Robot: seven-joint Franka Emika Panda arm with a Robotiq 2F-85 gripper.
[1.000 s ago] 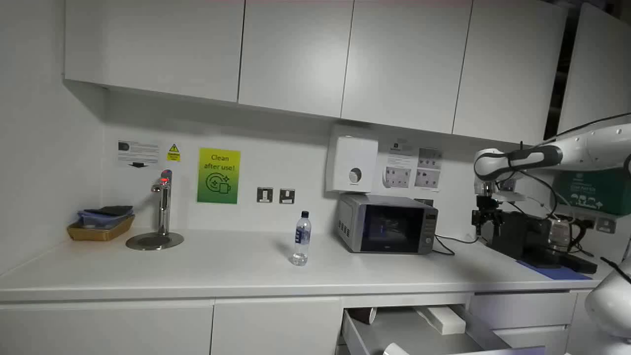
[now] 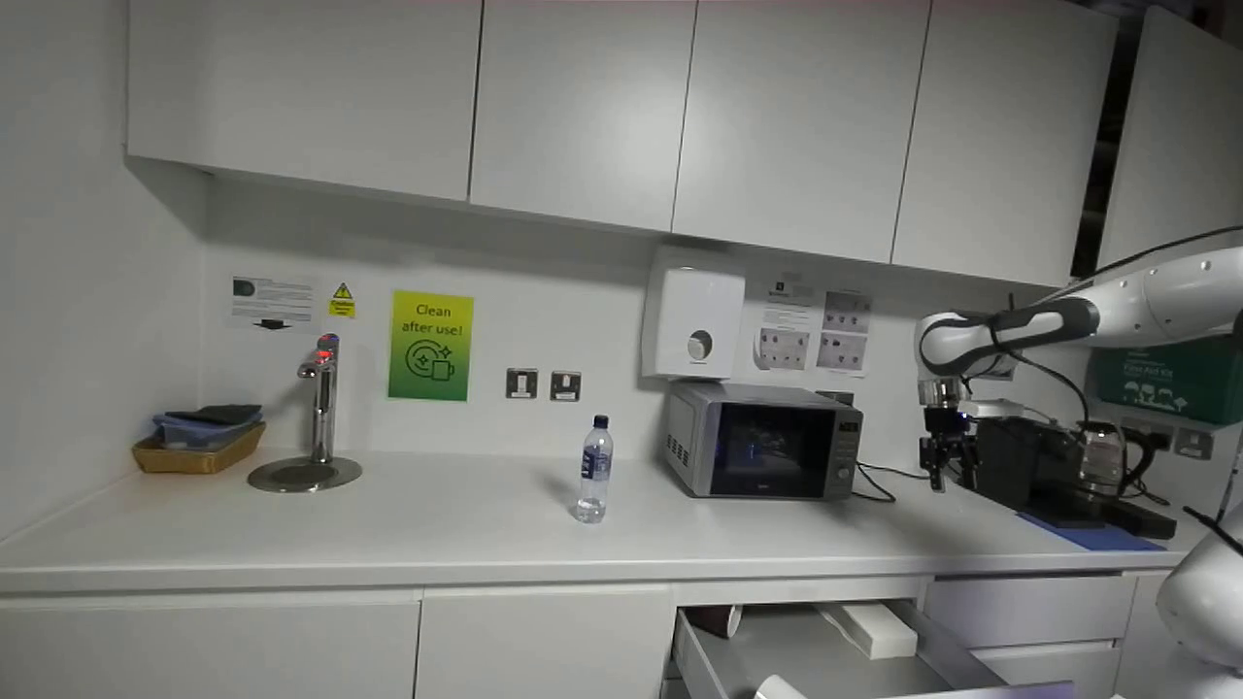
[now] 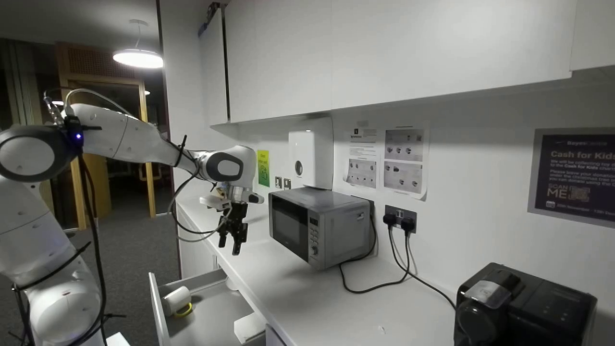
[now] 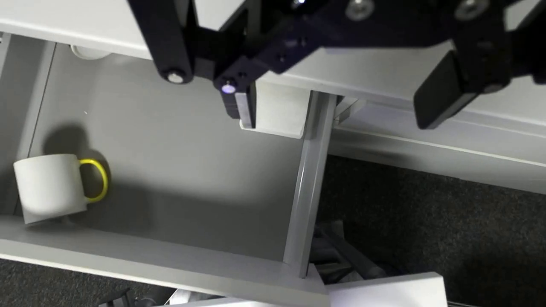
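Note:
My gripper (image 3: 228,247) hangs pointing down above the open drawer (image 3: 213,311) and the counter edge. In the wrist view its fingers are wide apart with nothing between them. A white mug (image 4: 51,185) with a yellow handle lies on its side at the drawer's front left corner, well below the gripper. Toward the back of the drawer sits a white box (image 4: 279,110), partly hidden by one finger. A second cup (image 2: 716,619) lies at the back left, mostly under the counter.
On the counter (image 2: 385,536), a water bottle (image 2: 593,472) stands upright, left of the microwave (image 2: 763,443). A coffee machine (image 3: 524,311) is at the right end. The drawer's middle is empty.
The gripper has come lower and a little to the left in exterior view 1. The bottle, microwave and drawer contents have not moved.

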